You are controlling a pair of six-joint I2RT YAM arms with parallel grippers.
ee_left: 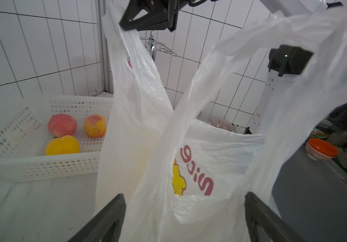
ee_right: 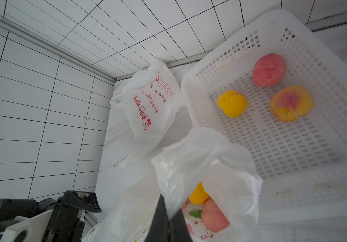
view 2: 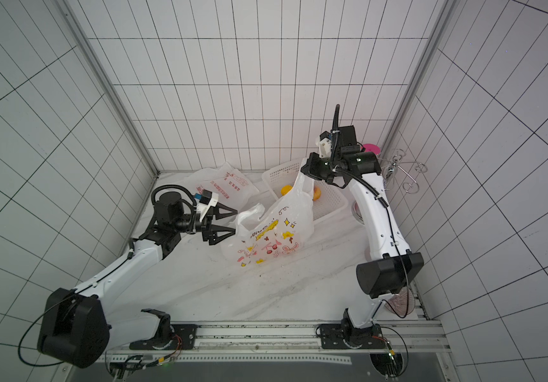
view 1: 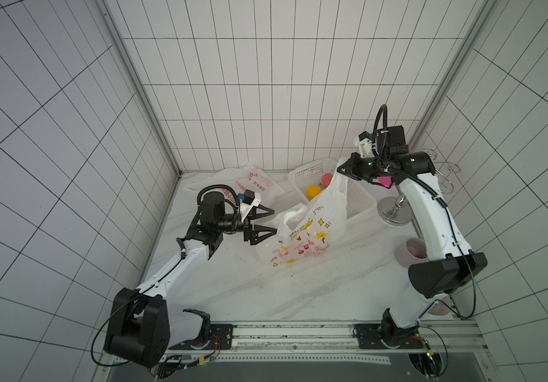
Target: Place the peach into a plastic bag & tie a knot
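Note:
A white printed plastic bag (view 1: pixel 309 232) (view 2: pixel 272 238) stands mid-table, drawn up on the right, where my right gripper (view 1: pixel 344 166) (view 2: pixel 306 168) is shut on its top handle. In the right wrist view a pink peach (ee_right: pixel 213 217) and a yellow fruit (ee_right: pixel 199 193) lie inside the bag. My left gripper (view 1: pixel 272 222) (view 2: pixel 232 220) is open at the bag's left opening; in the left wrist view a loose loop of bag film (ee_left: pixel 322 36) rises between its spread fingers.
A white basket (ee_right: pixel 230 145) with several fruits stands behind. Another bag (ee_right: pixel 149 104) lies at back left. A metal stand (view 1: pixel 392 213) and mug (view 1: pixel 407 253) are on the right; the front table is clear.

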